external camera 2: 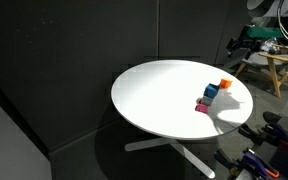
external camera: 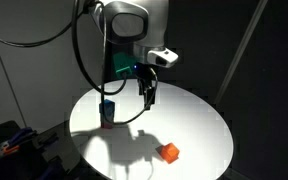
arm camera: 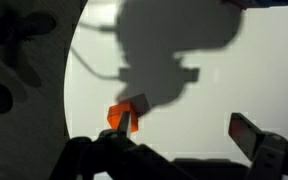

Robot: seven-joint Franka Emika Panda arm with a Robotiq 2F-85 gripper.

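My gripper (external camera: pixel 147 97) hangs above the round white table, pointing down, with its fingers apart. In the wrist view its dark fingers (arm camera: pixel 249 136) stand wide apart at the bottom with nothing between them. An orange block (arm camera: pixel 123 117) lies on the table close by the left finger in that view; in exterior view 1 the orange block (external camera: pixel 169 152) is lower and to the right of the gripper. A blue block (external camera 2: pixel 211 90) sits near a pinkish-red block (external camera 2: pixel 202 107); whether they touch, I cannot tell. The blue block (external camera: pixel 107 109) is partly behind a cable in exterior view 1.
The white tabletop (external camera 2: pixel 149 95) is bare over most of its surface. A cable (external camera: pixel 103 75) loops down from the arm in front of the blue block. A wooden chair (external camera 2: pixel 274 70) stands beyond the table in exterior view 2.
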